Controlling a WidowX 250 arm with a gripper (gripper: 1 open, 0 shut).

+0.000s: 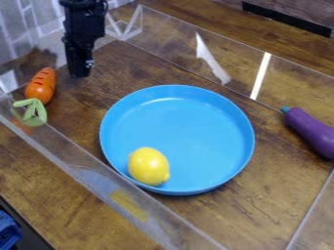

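My black gripper [80,55] is at the upper left of the camera view, a little above and to the right of an orange carrot [41,87] with a green top [31,112]. Whether its fingers are open or shut is hard to make out. A blue plate [183,137] sits in the middle, with a yellow lemon [148,166] on its lower left part. A purple eggplant [311,133] lies at the right.
Clear, tape-marked barrier strips border the wooden table [117,83] along the left, lower and right sides. A blue object [8,234] is partly visible at the lower left corner.
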